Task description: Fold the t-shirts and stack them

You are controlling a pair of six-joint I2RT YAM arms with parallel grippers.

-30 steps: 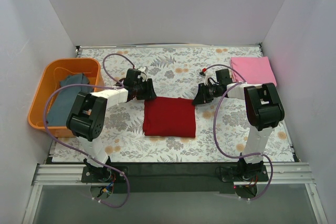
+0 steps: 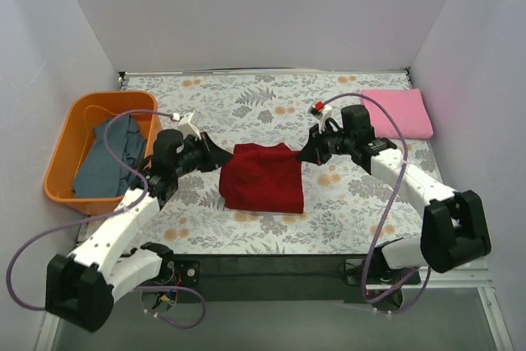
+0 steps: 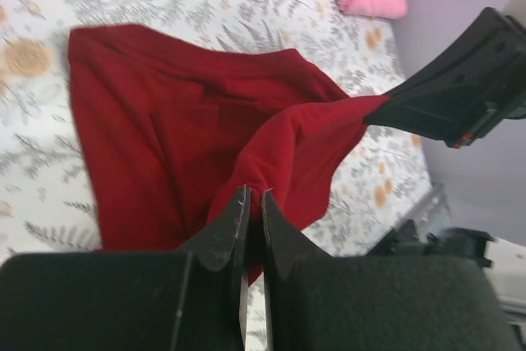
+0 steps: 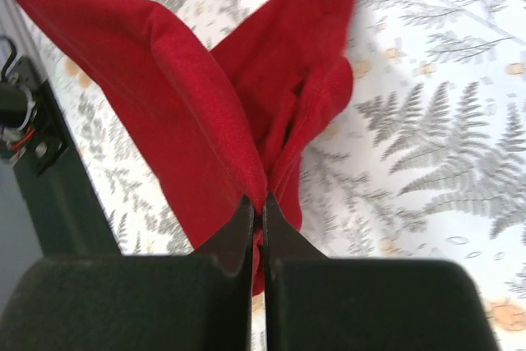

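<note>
The red t-shirt (image 2: 265,182) lies in the middle of the table, its lower part spread toward the near edge. My left gripper (image 2: 230,159) is shut on its far left corner; in the left wrist view the cloth (image 3: 271,154) runs up between the fingertips. At the far right corner, my right gripper (image 2: 299,157) is also shut, with red fabric (image 4: 197,88) pinched at its tips in the right wrist view. The cloth is drawn up in a raised ridge between both grippers. Behind this ridge another part of the shirt shows flat on the table.
A folded pink t-shirt (image 2: 396,113) rests at the back right. On the left stands an orange bin (image 2: 62,150) with grey-blue cloth (image 2: 111,158) inside. The flower-patterned table (image 2: 329,219) is bare around the red shirt.
Both arms have risen, looming larger from above, and the left gripper has shifted slightly left and nearer. The shirt's held edge has lifted, with more red cloth showing behind it.
</note>
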